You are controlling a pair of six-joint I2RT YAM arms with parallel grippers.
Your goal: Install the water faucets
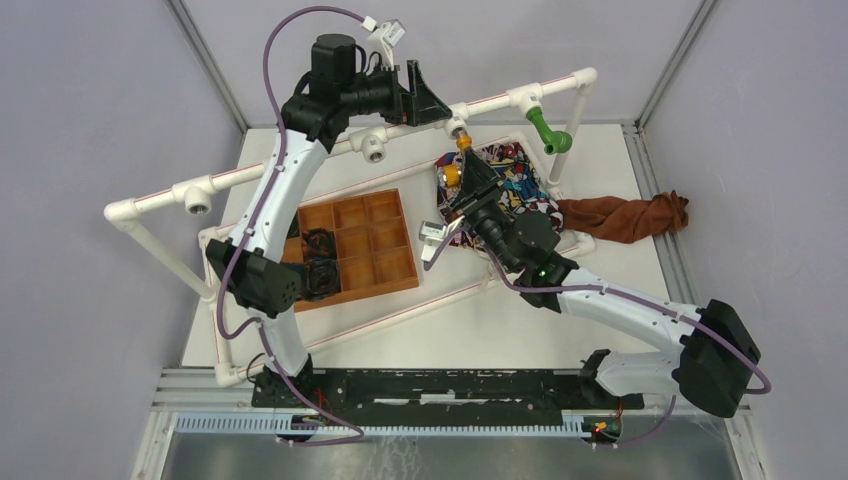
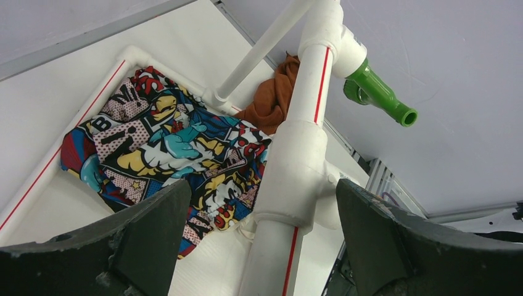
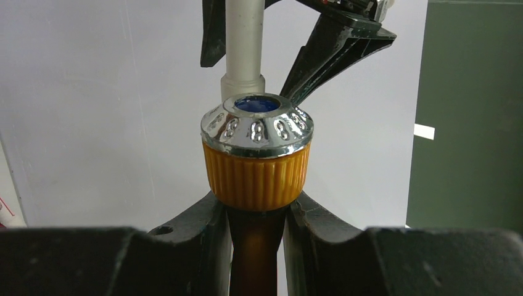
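My left gripper [image 1: 423,100] stands open at the top white pipe, its fingers either side of the pipe by a tee fitting [image 2: 290,172]. My right gripper [image 1: 470,165] is shut on an orange faucet [image 1: 450,175] with a chrome-rimmed head [image 3: 257,126]. The faucet's upper end meets, or sits just below, the tee socket [image 1: 456,126] beside my left gripper; I cannot tell whether it is inserted. A green faucet [image 1: 540,127] is fitted on the right-hand tee.
Other empty tees [image 1: 374,150] line the top pipe. Below lie a wooden compartment tray [image 1: 370,240], a patterned cloth [image 2: 154,148] and a brown cloth [image 1: 620,217]. The pipe frame spans the bench.
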